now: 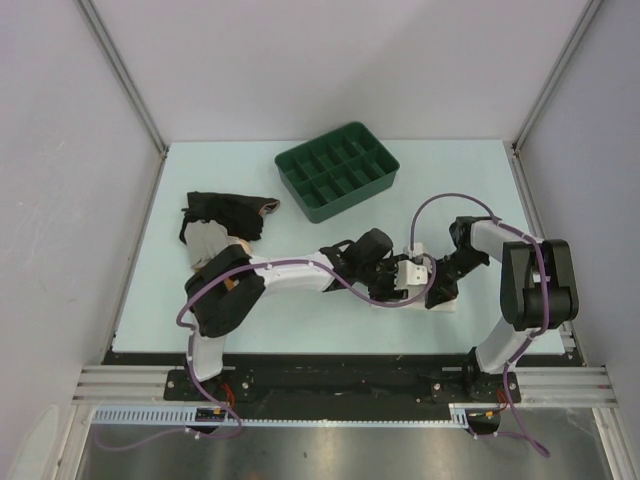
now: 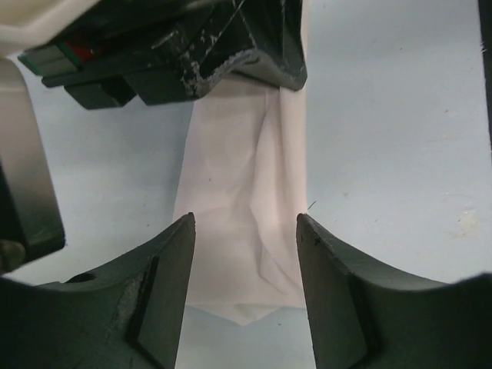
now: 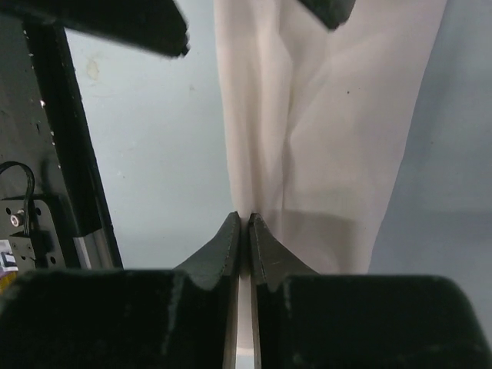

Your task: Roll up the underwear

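The pale pink underwear (image 1: 443,306) lies as a flat folded strip near the front of the table, partly hidden by both arms. In the right wrist view, my right gripper is shut on a folded long edge of the underwear (image 3: 346,115). The left gripper is open above the other end of the strip. Between its spread fingers the underwear (image 2: 231,261) shows with a loose lengthwise fold, not gripped. My right gripper's dark fingers (image 2: 269,46) also show at the top of the left wrist view.
A dark green divided box (image 1: 338,170), its compartments empty, stands at the back centre. Dark and grey clothes (image 1: 225,215) are heaped at the left. Bare table (image 1: 290,320) shows at the front left and back right.
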